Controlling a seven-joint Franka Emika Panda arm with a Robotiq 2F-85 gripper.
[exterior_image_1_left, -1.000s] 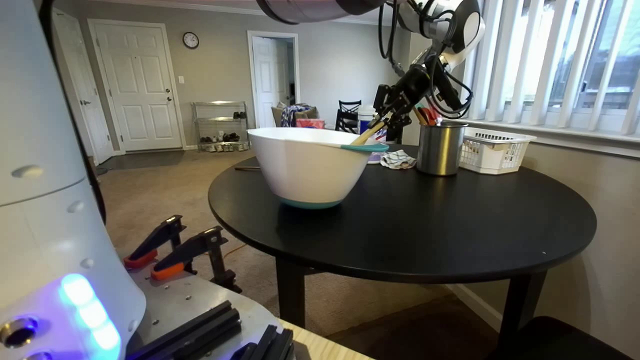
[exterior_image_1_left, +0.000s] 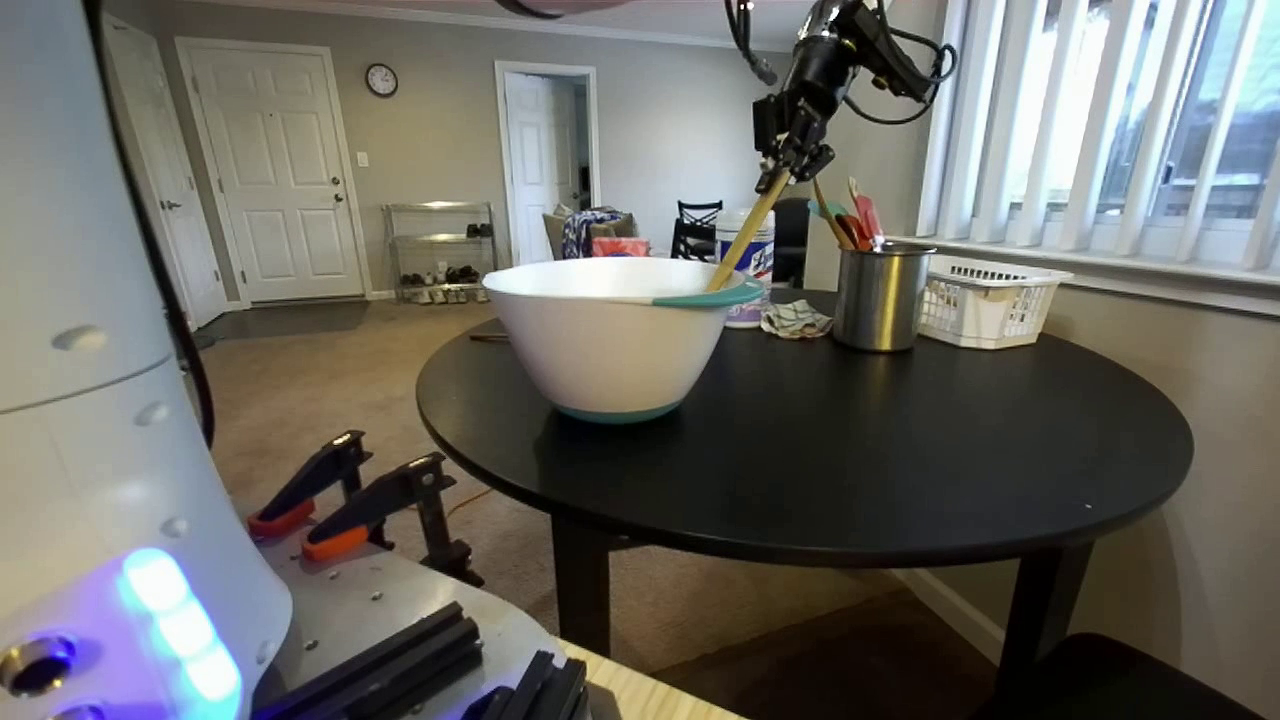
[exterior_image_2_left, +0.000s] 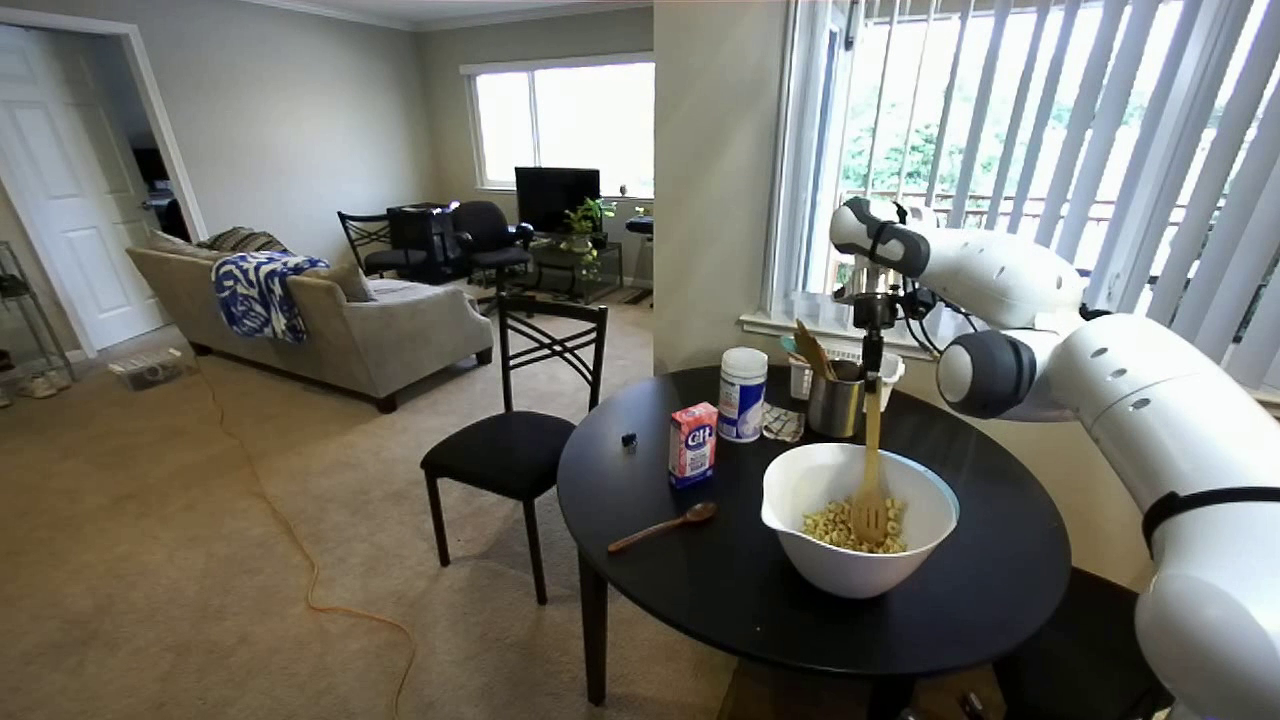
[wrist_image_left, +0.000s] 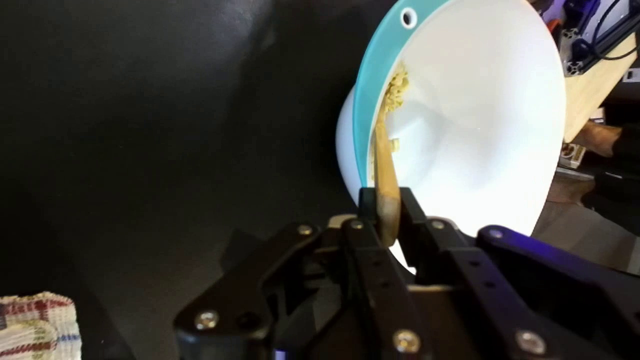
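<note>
My gripper is shut on the handle of a wooden slotted spatula (exterior_image_2_left: 873, 456). The spatula slants down from the fingers into a white mixing bowl (exterior_image_1_left: 612, 342) with a teal rim section and teal base. In exterior view 2 its slotted head rests against ring-shaped pasta or cereal (exterior_image_2_left: 834, 526) in the bottom of the bowl. The gripper stands above the bowl's rim, on the side toward the utensil holder. From the wrist, the spatula runs close along the inside of the teal rim (wrist_image_left: 372, 78), and the bowl wall hides part of the food.
A metal utensil holder (exterior_image_1_left: 882, 300), white basket (exterior_image_1_left: 990, 300), wipes canister (exterior_image_2_left: 743, 394), folded cloth (exterior_image_1_left: 795, 319), red-and-blue carton (exterior_image_2_left: 692, 444) and wooden spoon (exterior_image_2_left: 662, 526) share the round black table (exterior_image_1_left: 912, 456). The table's front right part in exterior view 1 is clear.
My gripper has risen with the spatula, which now stands steeper and shows more of its length above the rim. The bowl has shifted slightly left in exterior view 1 and sits more level.
</note>
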